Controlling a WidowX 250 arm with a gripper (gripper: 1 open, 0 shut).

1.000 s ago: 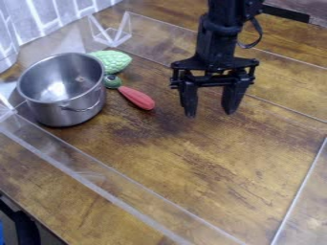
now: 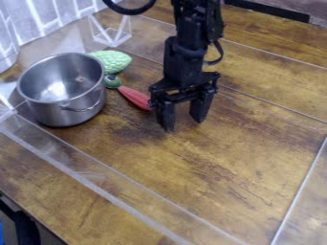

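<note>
My black gripper point(image 2: 182, 113) hangs over the middle of the wooden surface, its two fingers apart. It is just right of a red elongated object point(image 2: 133, 96), whose right end is partly hidden behind it. A steel pot point(image 2: 73, 107) with handles stands to the left. Behind the pot lies a green textured object point(image 2: 111, 60), possibly a toy vegetable.
The wooden surface point(image 2: 211, 182) is clear to the right and toward the front. Clear panels edge the left side and the right. A dark border runs along the back right.
My gripper has moved left, toward the red object, and now partly overlaps it in the view. The pot, red object and green object have stayed put.
</note>
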